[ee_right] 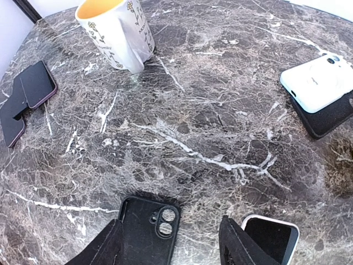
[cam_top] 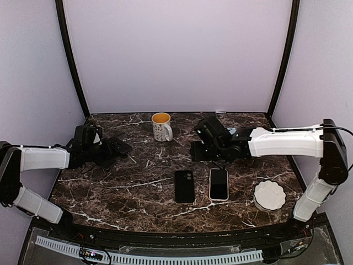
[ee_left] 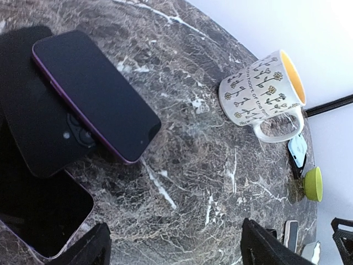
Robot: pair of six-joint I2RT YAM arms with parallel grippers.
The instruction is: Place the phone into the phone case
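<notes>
A black phone case (cam_top: 185, 193) lies at front centre, its camera cutouts visible in the right wrist view (ee_right: 143, 237). A silver-edged phone (cam_top: 219, 185) lies right of it, screen up. At left, dark phones (ee_left: 96, 94) and cases overlap. A pale blue phone (ee_right: 311, 80) rests on a dark item at back right. My left gripper (cam_top: 105, 149) is above the left pile, its fingers apart with nothing between them. My right gripper (cam_top: 204, 152) is above and behind the black case, fingers apart and empty.
A floral mug (cam_top: 161, 127) with orange inside stands at back centre. A white round object (cam_top: 269, 193) sits at front right. The table's left front is clear.
</notes>
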